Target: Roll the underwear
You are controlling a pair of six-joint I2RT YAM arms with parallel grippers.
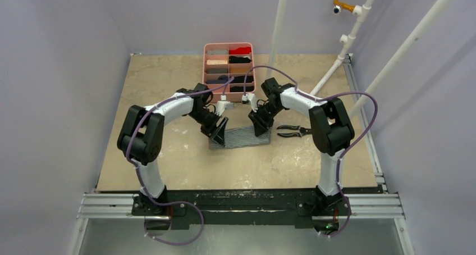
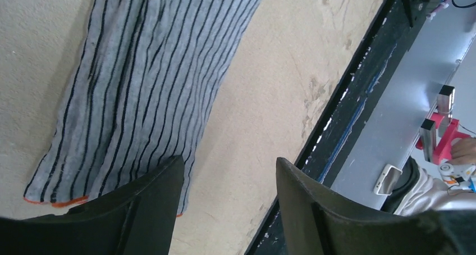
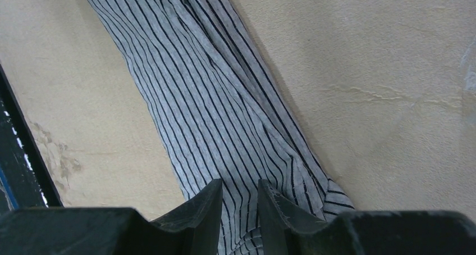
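Note:
Grey striped underwear (image 1: 240,138) lies as a long folded strip across the table, orange edging showing at its left end in the left wrist view. My left gripper (image 1: 219,138) is over that left end, its fingers (image 2: 137,210) apart, one above the cloth (image 2: 140,98) and the other above bare table. At the right end my right gripper (image 1: 259,128) is low on the fabric (image 3: 196,109), fingertips (image 3: 207,201) a short gap apart with cloth beneath and bunched between them; whether it grips any is unclear.
A pink divided box (image 1: 228,98) holding rolled garments stands at the back. Black pliers-like tools (image 1: 292,134) lie right of the underwear. White pipes (image 1: 337,64) rise at the back right. The table's front (image 1: 241,179) and left are clear.

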